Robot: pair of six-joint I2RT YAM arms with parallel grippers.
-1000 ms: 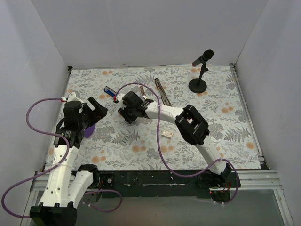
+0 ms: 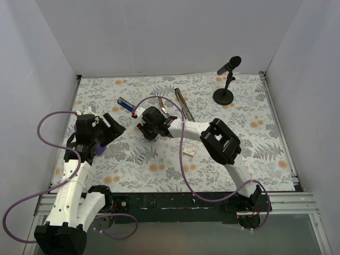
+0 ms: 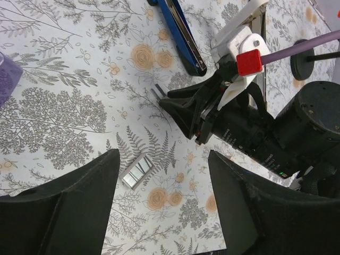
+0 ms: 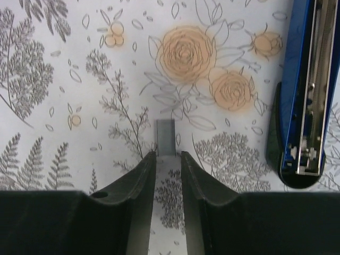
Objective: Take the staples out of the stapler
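A blue stapler lies with its channel exposed, also in the left wrist view [image 3: 180, 37]. A small grey strip of staples [image 4: 166, 135] lies on the cloth beside it, just beyond the fingertips of my right gripper, which are slightly apart with only cloth showing between them. My left gripper hangs over the table with its fingers apart and nothing between them, left of the right gripper in the top view.
A purple object [image 3: 6, 77] lies at the left. A small rectangular item [image 3: 137, 171] is nearer the front, and a pale block [image 2: 188, 152] sits right of it. Long metal pieces [image 2: 183, 103] lie at the back. A black stand [image 2: 223, 96] stands back right.
My left gripper has moved slightly to the right. The right arm has shifted slightly right in the top view.
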